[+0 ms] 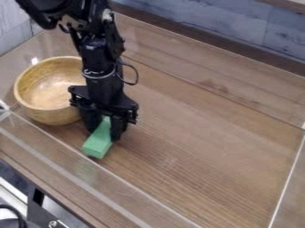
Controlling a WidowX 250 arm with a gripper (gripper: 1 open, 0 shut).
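My black gripper [105, 123] is low over the wooden table, shut on a green block [98, 144] that sticks out below its fingers toward the front. The upper part of the block is hidden by the gripper. A yellow-tan bowl [38, 89] stands just left of and behind the gripper, partly behind it.
The wooden table [209, 142] is clear to the right and at the back. A pale blue-grey wall [226, 18] runs along the back. The table's front left edge shows dark cables below it.
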